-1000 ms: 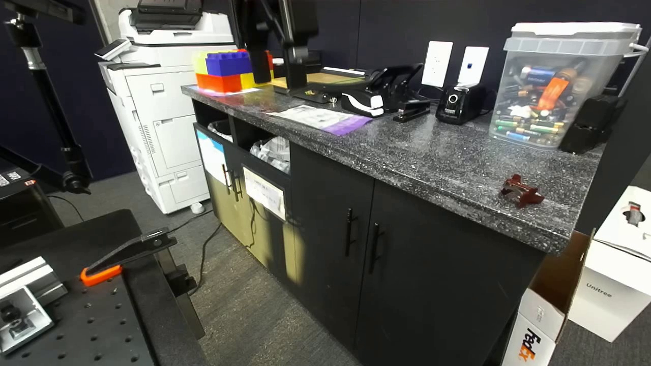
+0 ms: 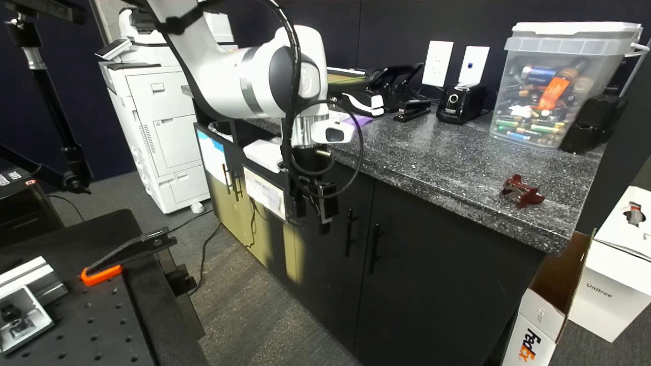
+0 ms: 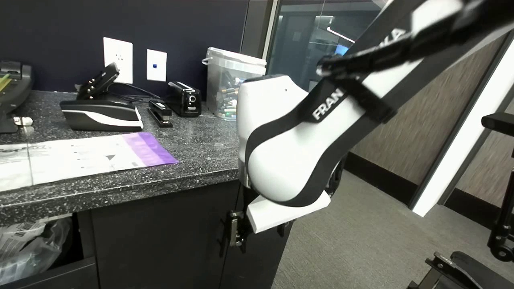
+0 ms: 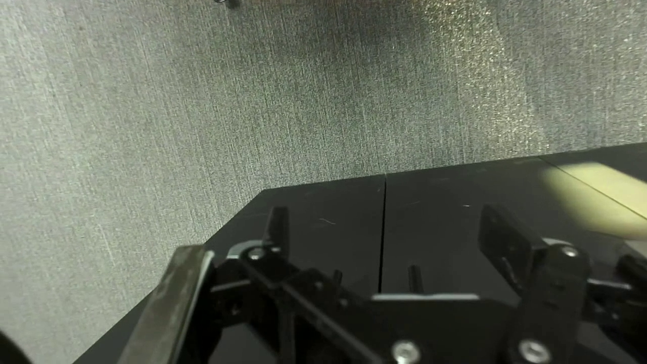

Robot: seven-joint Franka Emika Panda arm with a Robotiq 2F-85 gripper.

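My gripper (image 2: 312, 218) hangs below the counter's edge, in front of the black cabinet doors. To its right in exterior view 1 are two upright black handles, the nearer handle (image 2: 349, 232) and the farther handle (image 2: 375, 247). From the wrist, the gripper is open, its fingers wide apart with nothing between them. Beyond the fingers the two handles show small, one handle (image 4: 415, 279) right of the door seam and the other handle (image 4: 337, 277) left of it. Exterior view 2 shows the gripper (image 3: 236, 231) partly hidden by the arm.
The speckled counter (image 2: 427, 158) overhangs the cabinet. On it are a dark red object (image 2: 522, 191), a stapler (image 2: 412, 110), a pencil sharpener (image 2: 462, 103) and a clear bucket of batteries (image 2: 543, 97). A black table (image 2: 91, 311) stands opposite, with open carpet (image 2: 268, 311) between.
The gripper has come down from above the counter's far left part to in front of the cabinet. The arm now covers the toy bricks. The counter objects still in sight have not moved.
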